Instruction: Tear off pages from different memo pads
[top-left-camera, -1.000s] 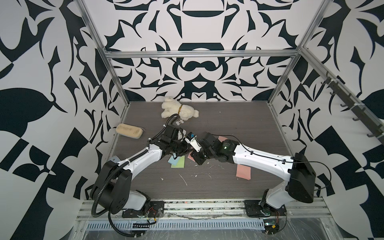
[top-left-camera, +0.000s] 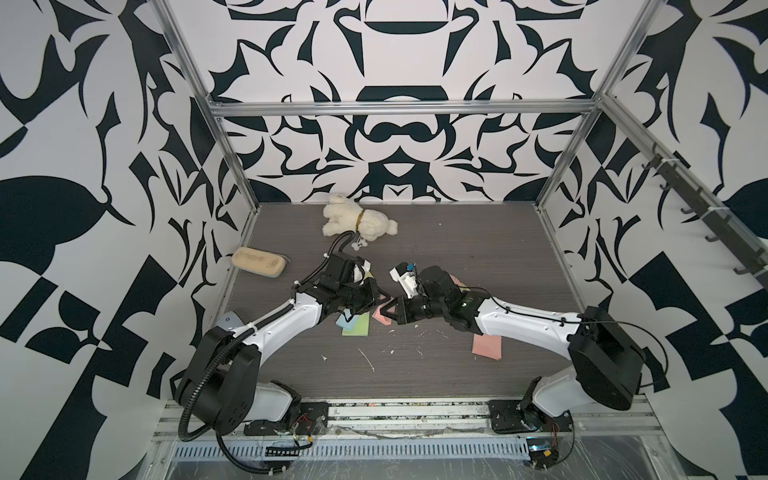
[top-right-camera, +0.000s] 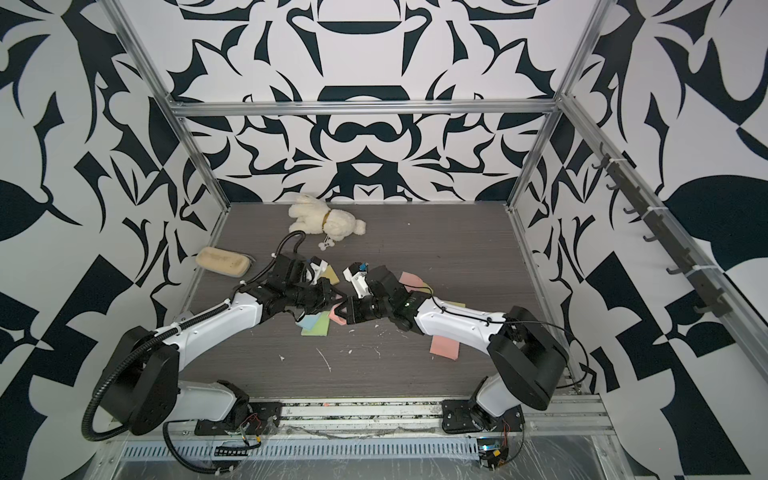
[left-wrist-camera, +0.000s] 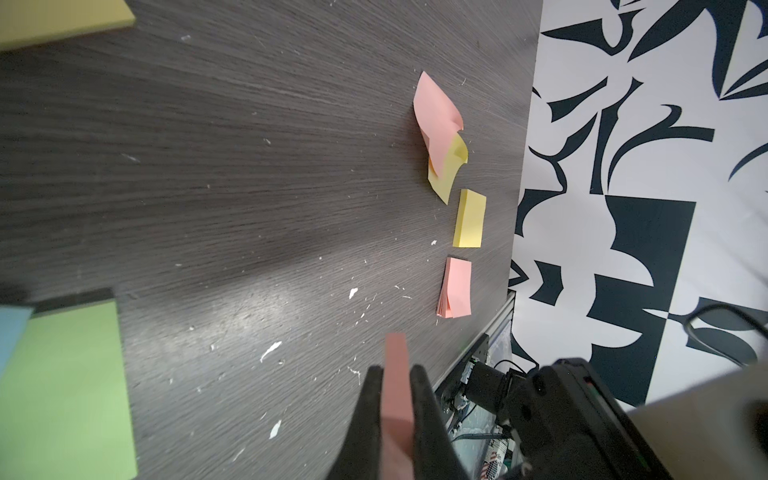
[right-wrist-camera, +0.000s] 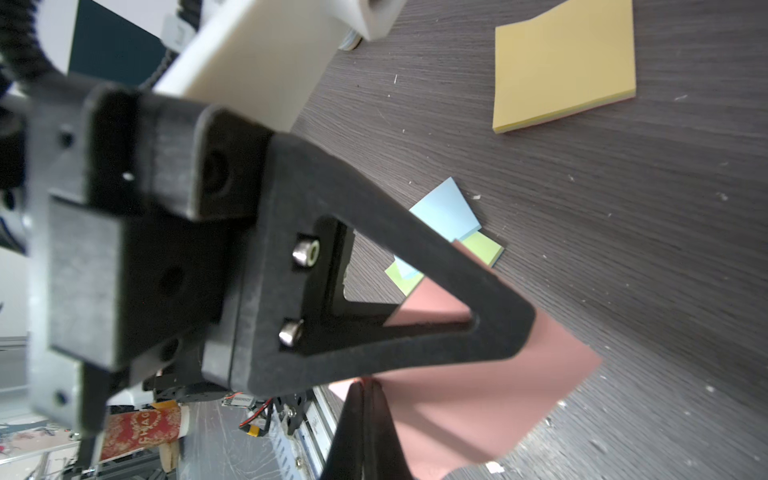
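Observation:
A pink page (right-wrist-camera: 552, 360) hangs from my left gripper, which is shut on it; its thin pink edge shows between the two fingers. My right gripper is shut close beside that page, with nothing visible between its fingers. Both grippers meet near the table's middle in the top views. At far right in the left wrist view lie a small pink pad (left-wrist-camera: 456, 288) and a yellow pad (left-wrist-camera: 469, 218). A green pad (left-wrist-camera: 64, 392) with a blue pad (left-wrist-camera: 11, 332) partly over it is at left. Another yellow pad (right-wrist-camera: 566, 64) lies behind the grippers.
Loose curled pink (left-wrist-camera: 437, 120) and yellow (left-wrist-camera: 449, 169) pages lie overlapping to the right. A white plush toy (top-left-camera: 344, 216) is at the back left, near a beige block (top-left-camera: 258, 261). Paper scraps litter the front; the back right table (top-left-camera: 480, 232) is clear.
My right gripper has shifted slightly right and turned, so its fingers now point at the left gripper, close to its fingertips. The left arm has barely moved.

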